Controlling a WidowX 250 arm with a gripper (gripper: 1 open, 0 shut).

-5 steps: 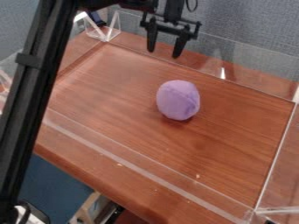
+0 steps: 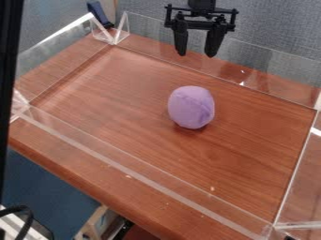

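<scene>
A round purple object [image 2: 191,107] rests on the wooden board [image 2: 126,112] at about the middle of the view. My black gripper [image 2: 196,49] hangs above the back edge of the board, behind and above the purple object and apart from it. Its two fingers point down, spread apart, with nothing visible between them.
Clear plastic walls [image 2: 257,66] border the board on its sides. A small dark blue object [image 2: 99,14] stands beyond the back left corner. Below the board at the front left lie a blue floor [image 2: 51,187] and cables. The board around the purple object is clear.
My gripper has shifted to the right and slightly up. The dark vertical structure at the left has moved left, mostly out of view. The purple object has not moved.
</scene>
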